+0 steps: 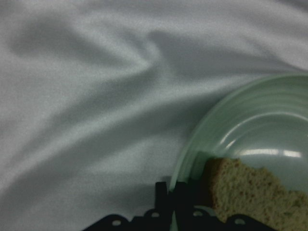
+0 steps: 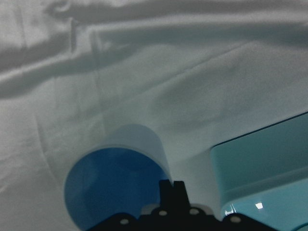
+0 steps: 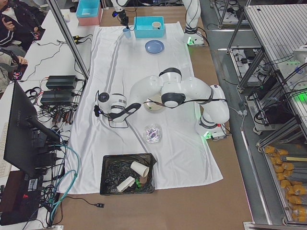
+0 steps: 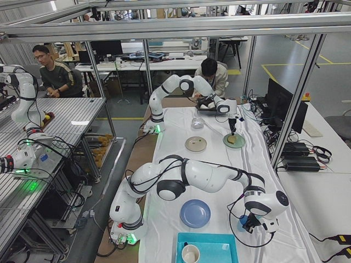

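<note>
My left gripper is low at the rim of a green plate (image 1: pixel 269 125) holding a piece of bread (image 1: pixel 245 192); its fingers are close together, whether on anything I cannot tell. My right gripper is over a blue cup (image 2: pixel 113 185), at the rim beside the turquoise bin (image 2: pixel 260 154); its fingertips are close together, and I cannot tell if it grips the cup.
A blue plate (image 4: pixel 194 213), a beige plate (image 4: pixel 196 143) and a clear bag (image 3: pixel 152 133) lie on the white cloth. A black lined bin (image 3: pixel 115 170) with cups stands at one end. A white cup (image 4: pixel 191 253) sits in the turquoise bin.
</note>
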